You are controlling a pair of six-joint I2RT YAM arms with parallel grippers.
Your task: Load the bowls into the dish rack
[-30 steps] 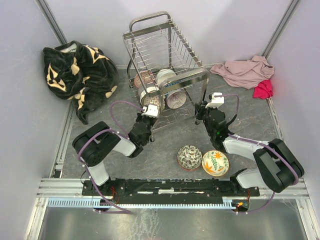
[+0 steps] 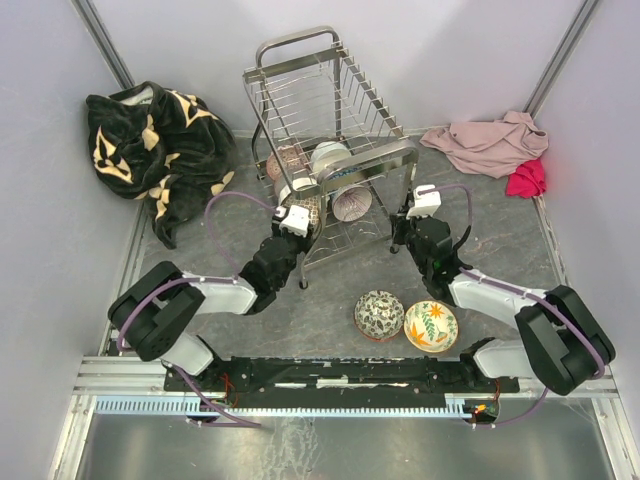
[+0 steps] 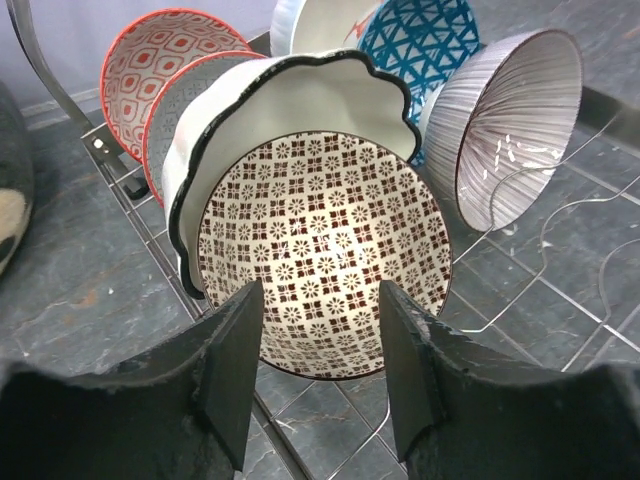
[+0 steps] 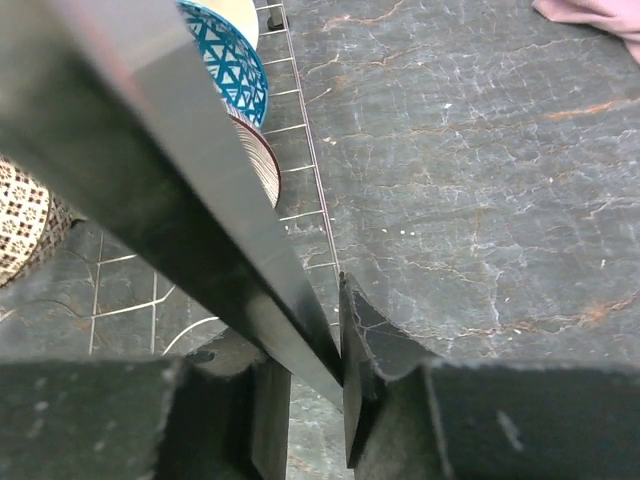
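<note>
A metal two-tier dish rack (image 2: pixel 330 60) holds bowls on its lower tier, including a brown-patterned bowl (image 3: pixel 320 255), a black-rimmed white bowl (image 3: pixel 235 115), red ones (image 3: pixel 145 65), a blue one (image 4: pixel 230 70) and a ribbed one (image 3: pixel 510 120). My left gripper is open in front of the brown-patterned bowl, fingertips apart. My right gripper is shut on the rack's metal frame at the right. On the floor in front lie a patterned bowl (image 2: pixel 378 315) and a flower-painted bowl (image 2: pixel 431 326).
A dark patterned blanket (image 2: pixel 150 160) lies at the back left; pink cloth (image 2: pixel 480 145) and red cloth (image 2: pixel 526 178) lie at the back right. Grey floor is clear around the two front bowls.
My left arm has shifted left and a little down in the top view, its gripper slightly leftward. The right arm has moved very slightly; the rack looks nudged slightly left.
</note>
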